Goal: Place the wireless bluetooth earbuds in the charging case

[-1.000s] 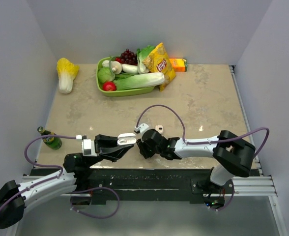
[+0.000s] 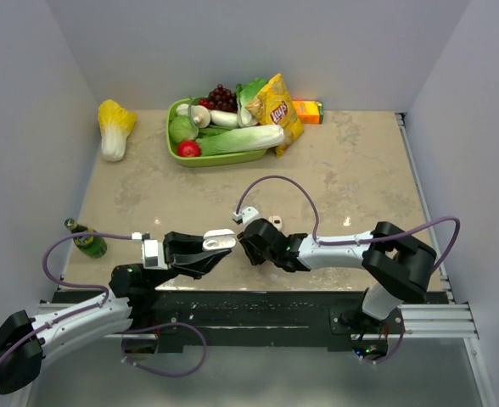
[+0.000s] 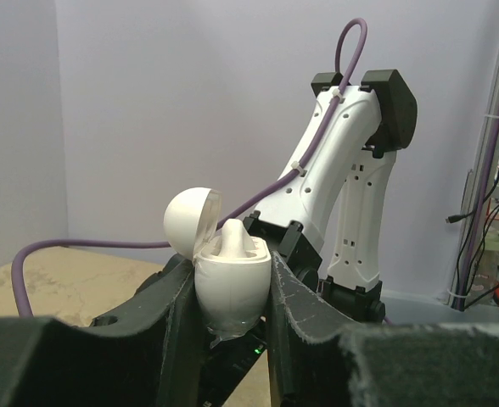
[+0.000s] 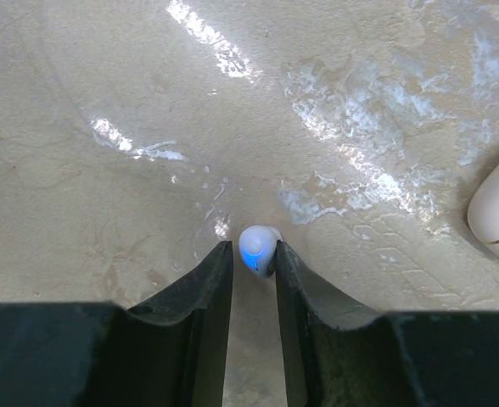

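The white charging case (image 3: 232, 284), lid up, is held by my left gripper, shut on it above the table's front left; a white earbud piece shows inside it. In the right wrist view a small white earbud (image 4: 258, 242) with a blue mark is just beyond my right gripper's fingertips (image 4: 253, 249), which stand a little apart; whether they touch it I cannot tell. A larger white rounded object (image 4: 496, 208) lies at that view's right edge. In the top view my right gripper (image 2: 251, 254) is low, right of the case.
A green basket of vegetables (image 2: 224, 158), chips (image 2: 279, 110) and an orange box (image 2: 309, 110) stand at the back. A napa cabbage (image 2: 114, 131) and green bottle (image 2: 92, 244) are on the left. The middle of the table (image 2: 165, 186) is mostly clear.
My right gripper and arm have shifted slightly toward the back of the table. The left arm with the case has not moved.
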